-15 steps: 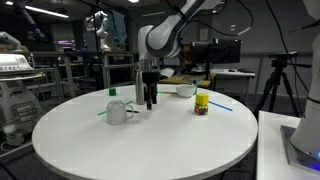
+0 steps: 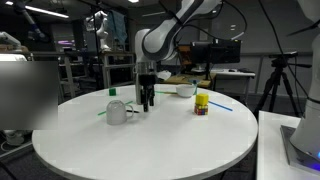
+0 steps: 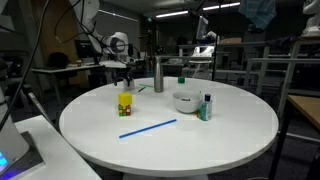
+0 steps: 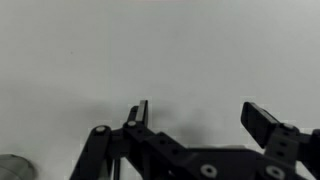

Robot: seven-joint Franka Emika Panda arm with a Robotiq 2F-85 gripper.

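Note:
My gripper (image 2: 147, 106) stands open low over the white table, just right of a grey mug (image 2: 117, 113) in exterior view 1. In the wrist view the two black fingers (image 4: 140, 118) are spread wide, and bare pale tabletop shows between their tips, with nothing held. A grey rounded shape (image 4: 14, 168), perhaps the mug, is cut off at the lower left there. Across the table in exterior view 2, my gripper (image 3: 110, 80) is small and far off; whether its fingers touch the table cannot be made out.
A yellow object (image 3: 125, 104), a blue stick (image 3: 148, 128), a white bowl (image 3: 187, 102), a small bottle (image 3: 205, 108) and a tall metal bottle (image 3: 158, 76) stand or lie around the table. A blurred grey panel (image 2: 30, 95) covers the left of exterior view 1. The near tabletop is clear.
The arm has shifted slightly towards the left and nearer the camera in exterior view 1. The table objects look unmoved.

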